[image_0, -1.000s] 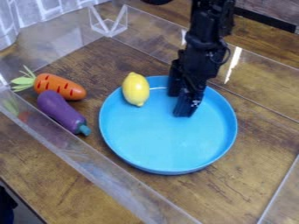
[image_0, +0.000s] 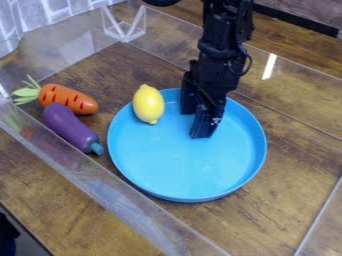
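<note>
A yellow lemon-like object (image_0: 148, 105) sits on the back left of a blue plate (image_0: 187, 165). My black gripper (image_0: 201, 115) is low over the back right of the plate, to the right of the lemon and apart from it. Its fingers are dark and overlap in this view, so their spread and anything between them are hard to make out.
An orange toy carrot (image_0: 67, 99) and a purple eggplant (image_0: 67, 127) lie on the wooden surface left of the plate. Clear plastic walls border the area. Bare wood (image_0: 294, 130) is free to the right.
The plate, with the lemon on it, has shifted slightly left, and my gripper has moved slightly left with it.
</note>
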